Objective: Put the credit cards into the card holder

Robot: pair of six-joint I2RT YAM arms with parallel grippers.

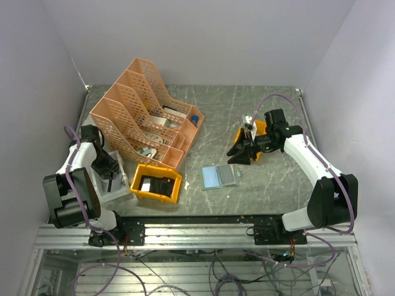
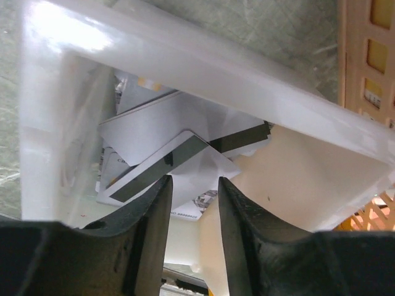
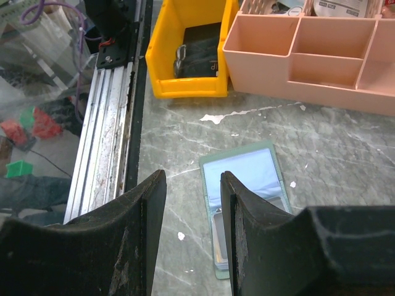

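White cards with dark stripes (image 2: 157, 169) lie overlapping in a white bin (image 2: 203, 65), on the left in the top view. My left gripper hangs over these cards with its fingers apart, and a card shows between them. The card holder (image 1: 220, 177) lies open and flat near the table's front, with a pale blue half (image 3: 242, 172) and a grey half. My right gripper stands open and empty above and to the right of the holder; its fingers cover part of the holder in the right wrist view.
A yellow bin (image 1: 156, 183) with dark items stands between the white bin and the card holder. Behind it rises a tan mesh organizer (image 1: 139, 111). Another yellow bin (image 1: 260, 128) is partly hidden by the right arm. Bare grey table surrounds the holder.
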